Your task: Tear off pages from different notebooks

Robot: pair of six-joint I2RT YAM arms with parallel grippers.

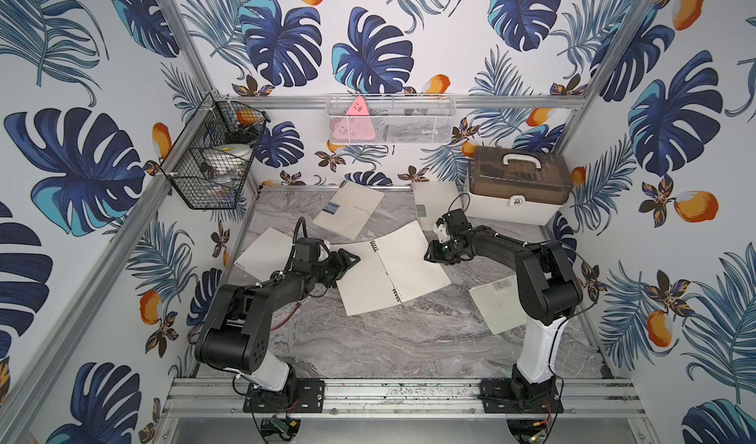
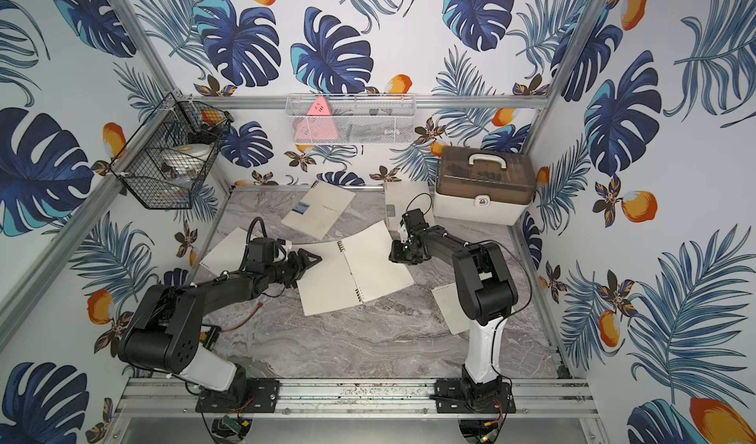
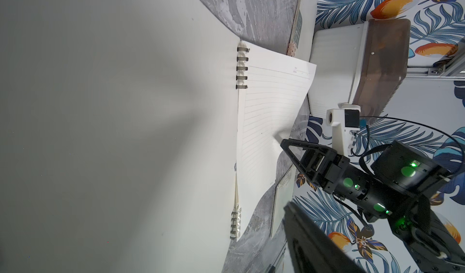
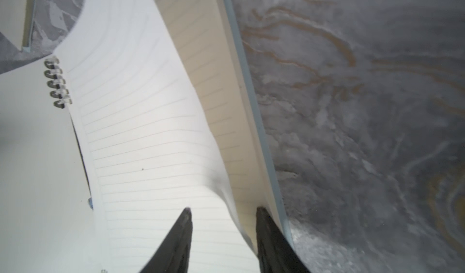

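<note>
An open ring-bound notebook [image 1: 364,278] lies mid-table, with a plain left page and a lined right page [image 4: 140,142]. The lined page's outer edge lifts off the pages beneath in the right wrist view. My right gripper is part open at that edge, one finger over the lined page, the other beside the raised edge; whether it touches the paper I cannot tell. My left gripper [image 1: 345,261] is low over the plain left page; its fingertips are mostly out of its wrist view.
Other notebooks lie behind [image 1: 348,207], at far left [image 1: 260,251] and at right [image 1: 496,306]. A brown-lidded box [image 1: 516,180] stands back right. Wire baskets hang on the back [image 1: 393,125] and left [image 1: 216,160] walls. Front table is largely clear.
</note>
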